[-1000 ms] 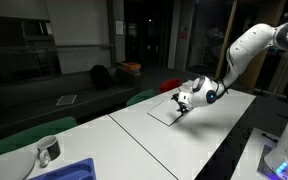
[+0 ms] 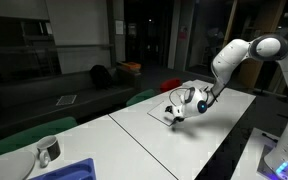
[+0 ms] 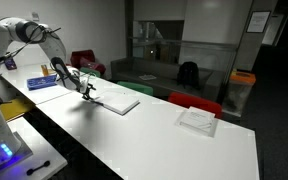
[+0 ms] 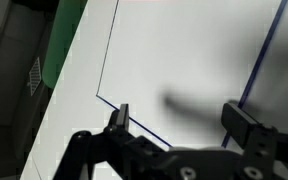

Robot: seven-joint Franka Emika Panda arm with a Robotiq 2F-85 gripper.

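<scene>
A flat white board with a thin outline lies on the white table. Its surface and dark blue edge lines fill much of the wrist view. My gripper is low over it, with its two dark fingertips standing well apart. Between them only white surface, a soft shadow and part of a blue line show; no held object is visible. One fingertip overlaps the blue line at the right; whether it touches the board I cannot tell. In the first exterior view the gripper is at the board's near side.
A grey mug, a white round plate and a blue tray stand at the table's near left end. A white rack rests elsewhere on the table. Green and red chairs line the far edge. The table's middle is bare.
Over the last second my arm has come down and slightly left in the first exterior view, its gripper getting lower toward the board. The other objects stay where they were.
</scene>
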